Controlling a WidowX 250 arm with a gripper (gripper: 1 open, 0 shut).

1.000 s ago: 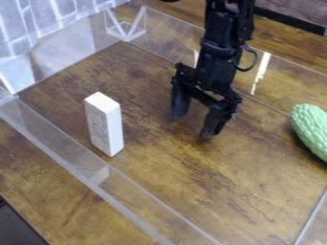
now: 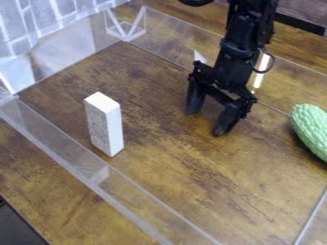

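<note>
My black gripper (image 2: 215, 105) is low over the wooden table (image 2: 166, 191), right of centre, its fingers angled down and to the front. It is open, with nothing between its dark fingers. A white speckled block (image 2: 105, 124) stands upright to the left, apart from the gripper. A green textured object (image 2: 311, 128), like a vegetable, lies at the right edge.
Clear plastic walls border the table along the back and left. A pale item behind the arm is mostly hidden. The front and middle of the table are clear.
The arm has shifted slightly, with its fingers a little further right than a second ago. The block and green object have stayed in place.
</note>
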